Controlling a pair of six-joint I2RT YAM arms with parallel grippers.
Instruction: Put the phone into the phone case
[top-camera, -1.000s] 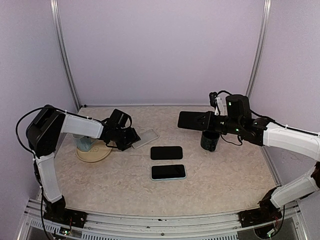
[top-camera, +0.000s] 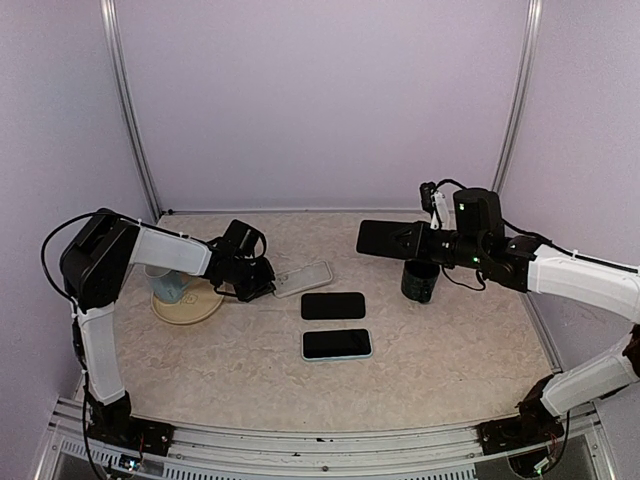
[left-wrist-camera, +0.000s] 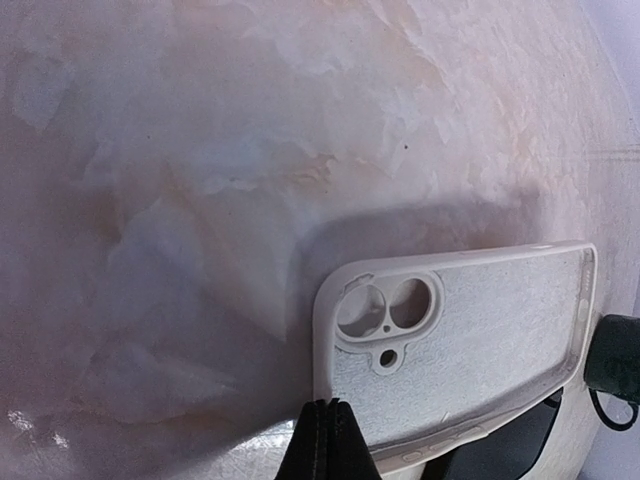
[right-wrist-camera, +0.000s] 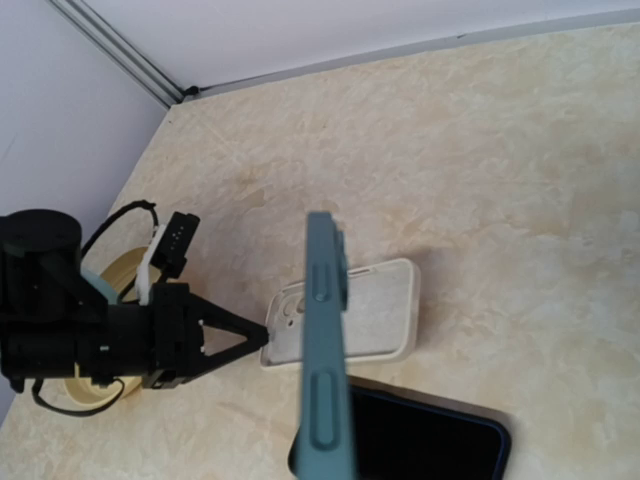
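The pale phone case (top-camera: 303, 279) lies on the table with its hollow side up, camera cut-outs at its left end. My left gripper is shut, its tips against the rim at that end; whether they pinch any of the rim is hidden. Held above the table at the right, a phone (top-camera: 381, 238) with a dark face has my right gripper (top-camera: 418, 240) shut on its right part. The right wrist view shows this phone (right-wrist-camera: 324, 340) edge-on, with a teal side, and it covers part of the case (right-wrist-camera: 382, 315).
Two dark phones, the upper phone (top-camera: 333, 306) and the lower phone (top-camera: 337, 345), lie in front of the case. A black cup (top-camera: 420, 281) stands below the right gripper. Under the left arm is a yellow plate (top-camera: 186, 311) with a light-blue cup (top-camera: 166, 285).
The case has slid a little to the right and turned to a flatter angle. My left gripper has shifted slightly right with its tips at the case. The right arm and its phone are nearly still.
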